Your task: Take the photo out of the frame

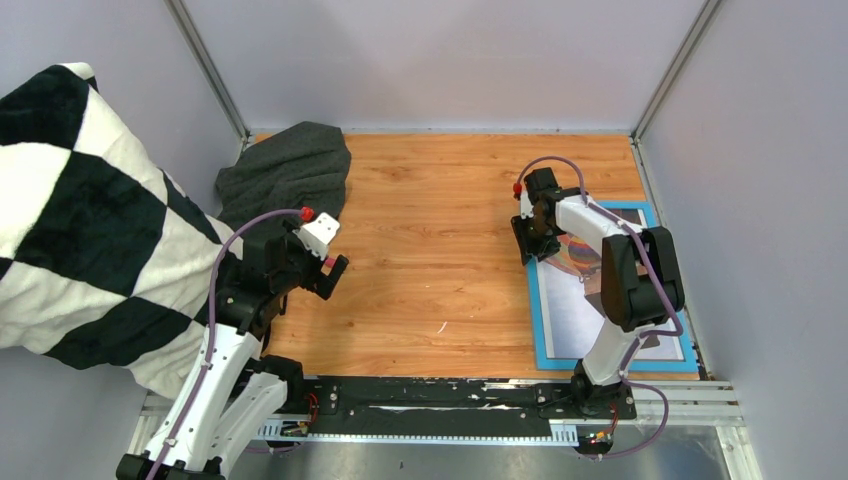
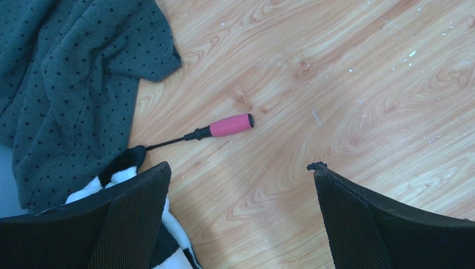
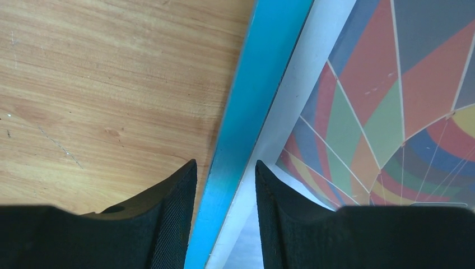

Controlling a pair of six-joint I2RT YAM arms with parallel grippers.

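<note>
A blue picture frame (image 1: 539,325) lies at the right of the table, holding a photo (image 3: 381,106) with a colourful balloon pattern. In the right wrist view, the fingertips of my right gripper stand part open, one on either side of the blue edge (image 3: 260,73) at the frame's left side; whether they touch it I cannot tell. My left gripper stands open over the table at the left, with nothing between its fingers.
A pink-handled screwdriver (image 2: 229,125) lies below the left gripper. A dark grey cloth (image 1: 280,170) and a checkered blanket (image 1: 90,230) fill the left side. The middle of the table (image 1: 430,250) is clear.
</note>
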